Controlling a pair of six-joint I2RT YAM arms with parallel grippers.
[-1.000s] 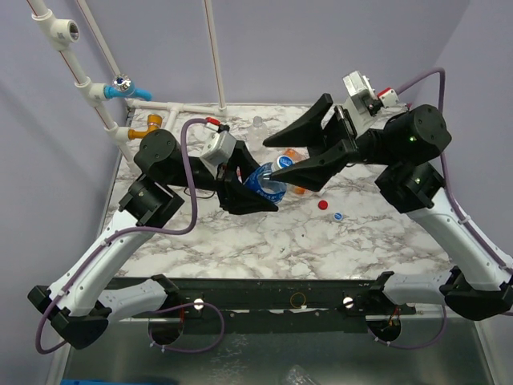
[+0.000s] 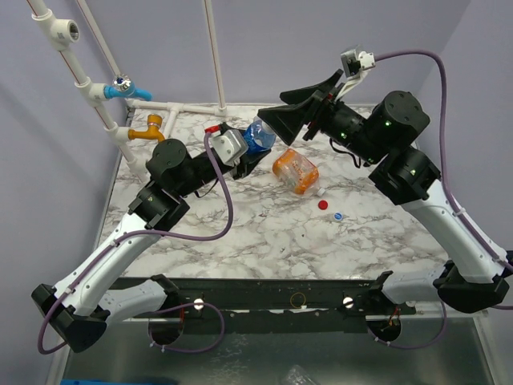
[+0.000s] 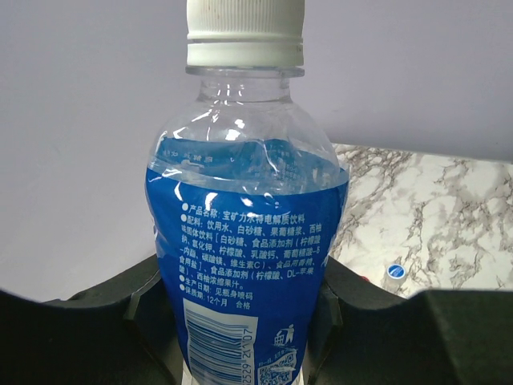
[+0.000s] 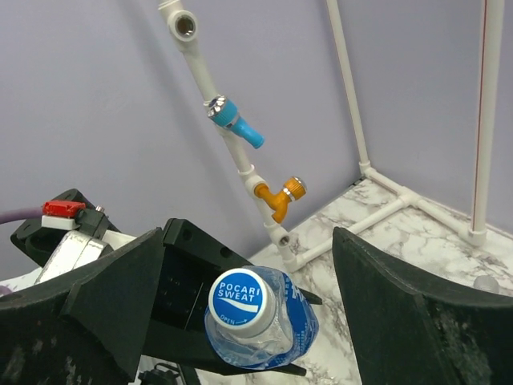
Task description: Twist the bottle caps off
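My left gripper [image 2: 255, 151] is shut on a bottle with a blue label [image 3: 248, 216], its fingers pressing on the lower label. The bottle's white ribbed cap [image 3: 245, 36] is on its neck, and the cap's blue top [image 4: 238, 299] faces the right wrist camera. In the top view my right gripper [image 2: 274, 110] is at the cap end, hiding the cap. Its fingers [image 4: 409, 321] are wide apart, with the cap showing in the gap and not gripped. An orange-labelled bottle [image 2: 296, 171] lies on the marble table.
A loose red cap [image 2: 323, 204] and a loose blue cap [image 2: 338, 216] lie on the table [image 2: 240, 249]. White pipes with a blue tap [image 2: 128, 93] and an orange tap [image 2: 148, 130] stand at the left. A clear bottle [image 2: 298, 375] lies below the table's front edge.
The left gripper has turned with its bottle and moved towards the back. The right gripper has moved up in the top view and is still at the cap end.
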